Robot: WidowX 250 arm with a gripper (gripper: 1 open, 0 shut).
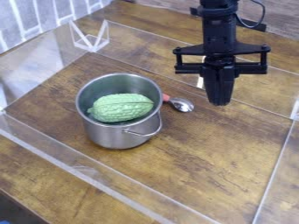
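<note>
A steel pot [117, 132] with a wire handle stands on the wooden table, holding a pale green bumpy vegetable [121, 108], like a bitter melon. Just right of the pot lies a spoon [180, 104] with a red part on its handle. My black gripper [221, 94] hangs above the table to the upper right of the pot, shut, with nothing visible between its fingers.
Clear plastic walls [268, 184] border the wooden surface [198, 175]. A small white frame-like object [93, 39] is at the back left. The front and right of the surface are bare.
</note>
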